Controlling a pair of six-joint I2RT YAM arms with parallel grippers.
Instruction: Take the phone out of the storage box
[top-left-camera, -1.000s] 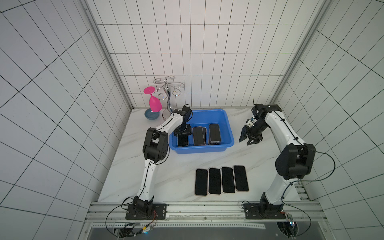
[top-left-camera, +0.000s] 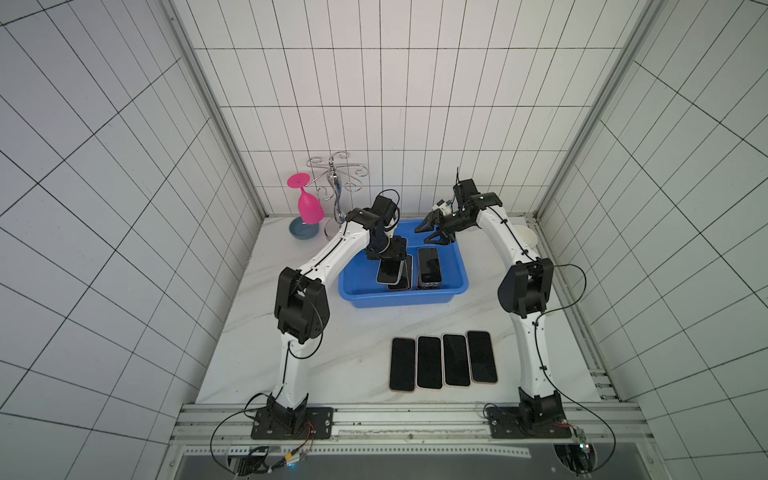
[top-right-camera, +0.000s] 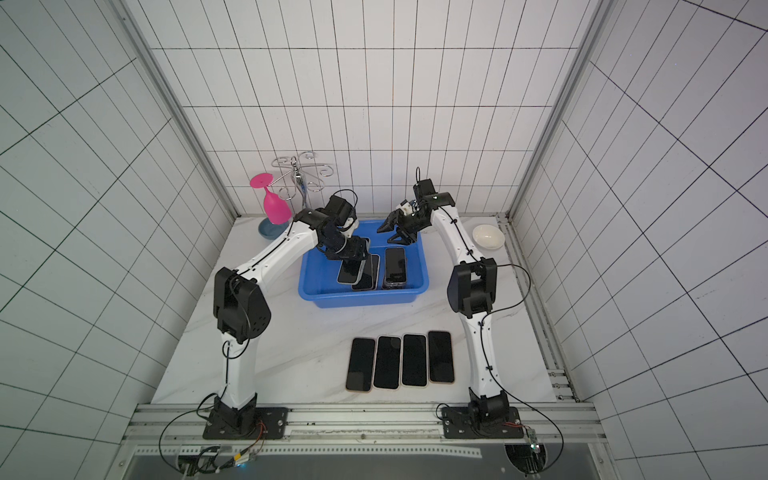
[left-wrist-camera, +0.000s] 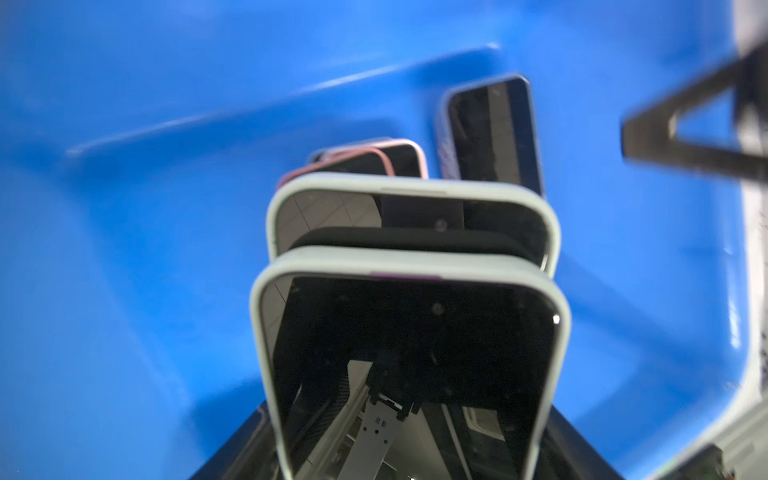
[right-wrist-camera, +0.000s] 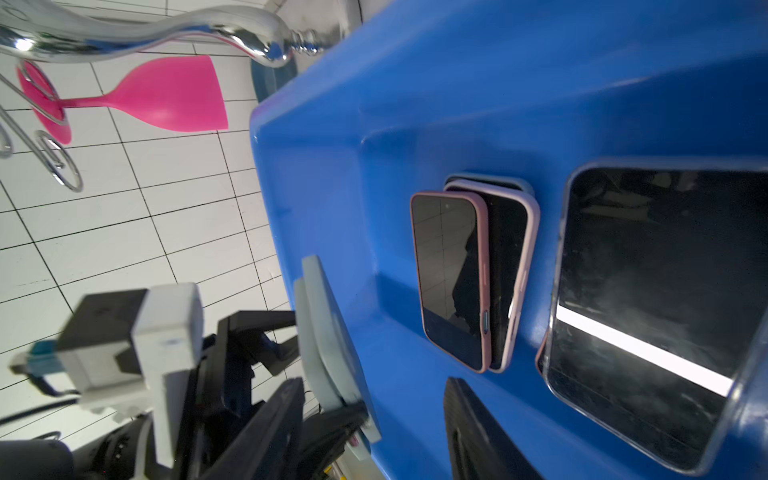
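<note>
My left gripper (top-left-camera: 390, 254) is shut on phones in mint cases (left-wrist-camera: 409, 352), two stacked as seen in the left wrist view, held raised over the left-middle of the blue storage box (top-left-camera: 404, 297). Pink-cased phones (right-wrist-camera: 448, 272) lie flat in the box beneath, and a stack of larger phones (top-left-camera: 429, 265) lies in its right part. My right gripper (top-left-camera: 432, 233) stands open above the box's back right, empty, a short way from my left one.
Four phones (top-left-camera: 429, 360) lie in a row in front of the box. A chrome stand with a pink glass (top-left-camera: 310, 206) and a blue bowl (top-left-camera: 302, 230) stand back left. A white bowl (top-right-camera: 488, 236) is at the right.
My left gripper has lifted phones from the box's left and moved right with them. My right gripper has moved left from beside the box to above it.
</note>
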